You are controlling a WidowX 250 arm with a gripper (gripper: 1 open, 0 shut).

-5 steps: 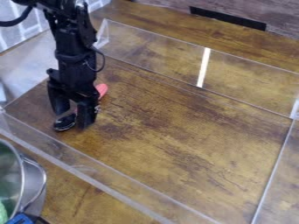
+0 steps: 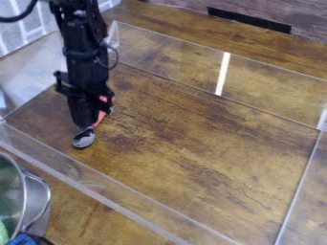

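My black gripper (image 2: pixel 84 122) reaches down at the left of the wooden floor inside the clear-walled enclosure. Just below its tip lies a spoon with a dark metal head (image 2: pixel 84 139); its red handle (image 2: pixel 101 118) runs up behind the fingers, partly hidden by them. The fingers look shut, and whether anything is between them is hard to see.
A metal pot (image 2: pixel 21 196) stands outside the enclosure at the lower left. Low clear walls (image 2: pixel 255 91) bound the floor. Its middle and right are bare.
Since a second ago the gripper has risen slightly and narrowed, uncovering more of the spoon's head. The spoon's head sits slightly farther right than it did.
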